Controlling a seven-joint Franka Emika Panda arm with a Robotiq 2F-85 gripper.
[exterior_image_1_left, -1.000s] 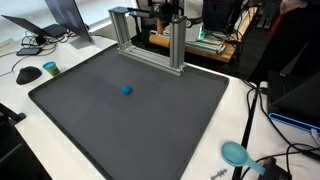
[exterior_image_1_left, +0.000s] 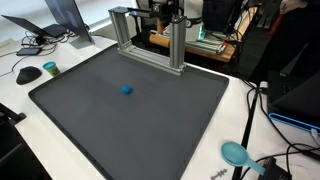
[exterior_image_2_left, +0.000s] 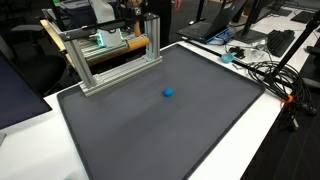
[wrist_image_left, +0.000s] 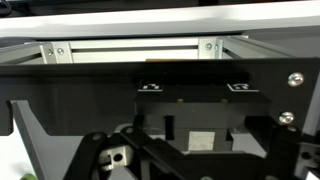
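Note:
A small blue object (exterior_image_1_left: 126, 90) rests alone on the dark grey mat (exterior_image_1_left: 110, 125); exterior view 2 shows the same blue object (exterior_image_2_left: 168, 93) on the part of the mat away from its near edge. The wrist view has my gripper with its two fingertips apart and nothing seen held between them. Behind the fingers a black bar (wrist_image_left: 80, 90) runs across the picture. In the exterior views the gripper cannot be made out clearly among the dark parts at the top.
A metal frame (exterior_image_2_left: 125, 75) stands at one edge of the mat. A green cup (exterior_image_1_left: 51, 69), a laptop (exterior_image_1_left: 42, 28) and a turquoise round object (exterior_image_1_left: 236, 155) lie outside the mat. Cables (exterior_image_2_left: 275, 75) spread over the white table. Most of the mat is bare.

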